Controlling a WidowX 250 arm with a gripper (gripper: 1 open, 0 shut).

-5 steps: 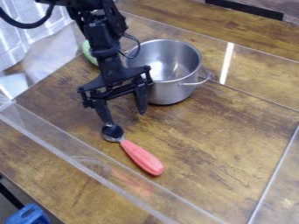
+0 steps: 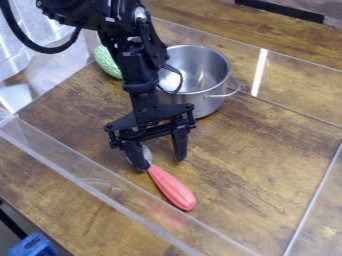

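A red-handled tool (image 2: 173, 187) lies on the wooden board toward the front, its dark head end beneath my black gripper (image 2: 160, 146). The gripper hangs low over that end, fingers spread around it; whether they touch it is hard to tell. Behind the gripper stands a steel pot (image 2: 205, 75) with a wire handle on its right side.
A green object (image 2: 107, 59) sits at the back left beside the pot. A blue item (image 2: 34, 246) is at the front left corner. Clear plastic edges run along the front and right. The board's right half is clear.
My gripper has moved down and forward, away from the pot and onto the dark end of the red-handled tool. The tool's handle has shifted slightly toward the camera.
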